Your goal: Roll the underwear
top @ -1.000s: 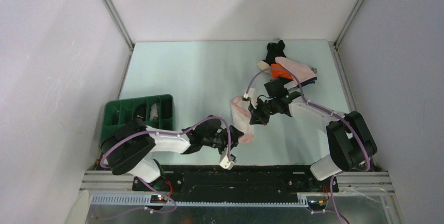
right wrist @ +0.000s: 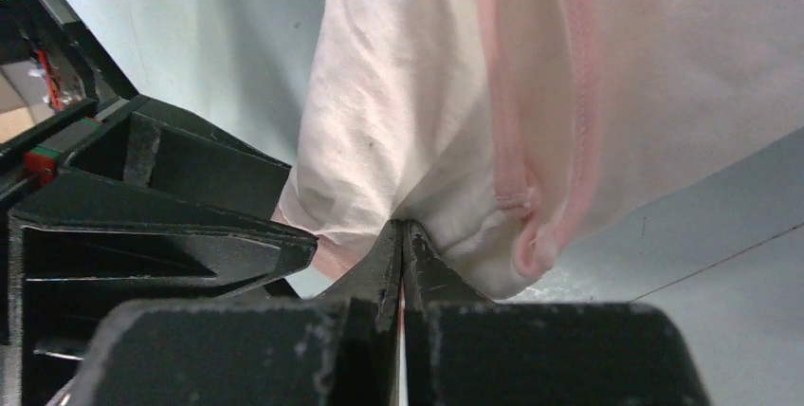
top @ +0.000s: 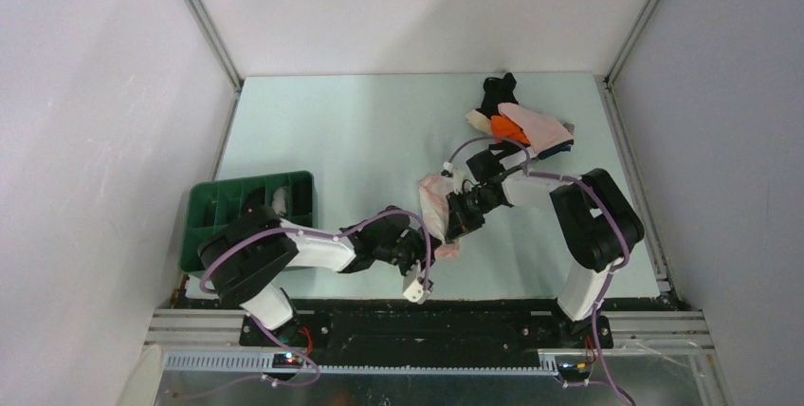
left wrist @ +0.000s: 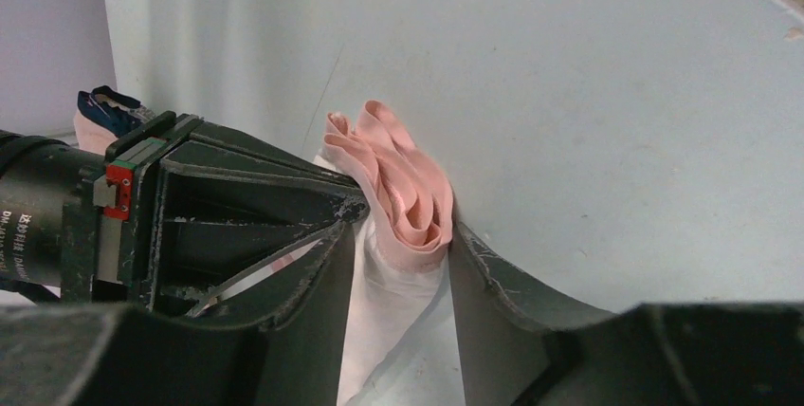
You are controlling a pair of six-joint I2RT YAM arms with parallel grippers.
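Observation:
The white underwear with pink trim (top: 434, 199) lies lengthwise near the front middle of the table. At its near end, the pink waistband (left wrist: 408, 197) is bunched in folds. My left gripper is part open, its two fingers on either side of this bunched end. From the other side, my right gripper is shut, its tips pressed against the white cloth (right wrist: 379, 93). No cloth shows clearly between those tips. In the top view, both arms partly cover the underwear's near end.
A green divided box (top: 248, 183) stands at the left with a few items inside. Folded clothes (top: 536, 126) are piled at the back right. The table's back middle is clear; its front edge is close to the left gripper.
My right gripper has moved toward the front and left, along the underwear to its near end. The left gripper has shifted slightly to the right, closer to the right one.

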